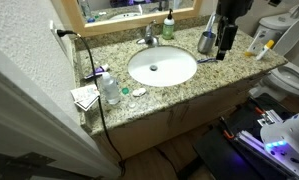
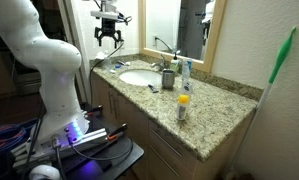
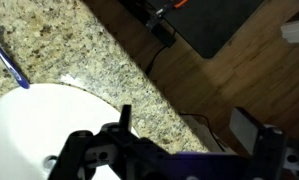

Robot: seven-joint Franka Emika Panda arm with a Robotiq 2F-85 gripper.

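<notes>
Over the counter's right part in exterior view 1, my gripper (image 1: pixel 225 42) hangs from the upper edge. Exterior view 2 has the gripper (image 2: pixel 109 38) high at the left, well above the counter. Its two dark fingers (image 3: pixel 114 130) are wide apart in the wrist view, with nothing between them. Beneath lie the counter's front edge, the wood floor and part of the white sink (image 3: pixel 39 125). A blue razor (image 3: pixel 9 62) rests on the speckled counter (image 3: pixel 84 45) beside the sink, apart from the gripper.
Behind the sink stand the faucet (image 1: pixel 149 37), a green soap bottle (image 1: pixel 168 25) and a grey cup (image 1: pixel 206 42). To its left are a clear bottle (image 1: pixel 110 88) and a white cloth (image 1: pixel 85 97). A yellow-capped bottle (image 2: pixel 182 107) stands on open counter.
</notes>
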